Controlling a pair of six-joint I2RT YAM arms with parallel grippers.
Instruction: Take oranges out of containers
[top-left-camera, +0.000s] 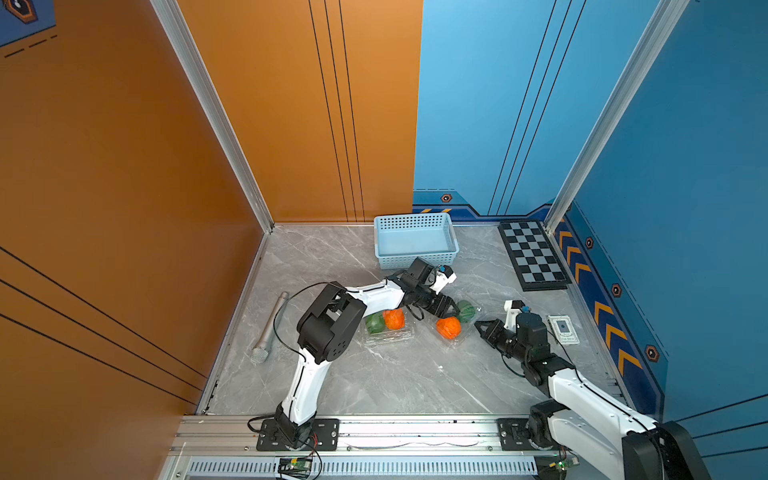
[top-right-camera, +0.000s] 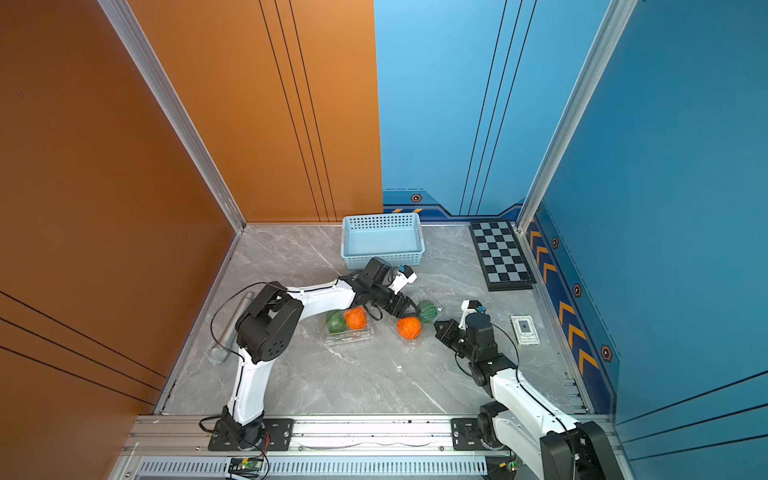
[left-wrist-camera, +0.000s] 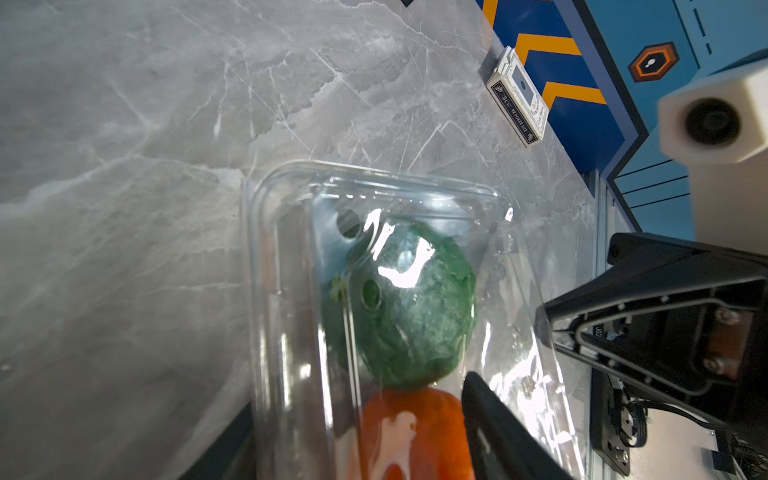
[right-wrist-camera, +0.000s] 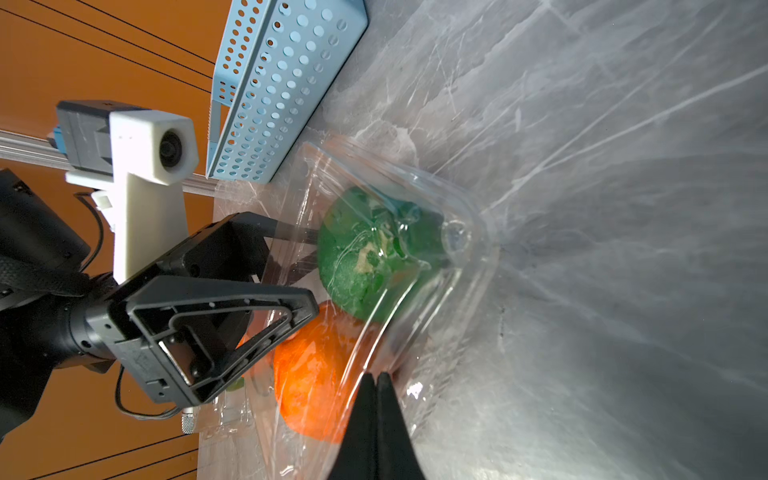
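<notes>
A clear plastic container holds an orange and a green round fruit. It stands tilted in the right wrist view. My left gripper is shut on this container, one finger on either side of it; the orange shows between the fingers. To the right, my right gripper is shut, its tips together and nothing between them, close to the container's edge; contact cannot be made out. A second clear container lies left of the first, holding another orange and a green fruit, partly behind my left arm.
An empty light blue basket stands at the back. A checkered board lies back right, with a small white box nearer the front. A pale roller-like object lies far left. The front middle of the table is clear.
</notes>
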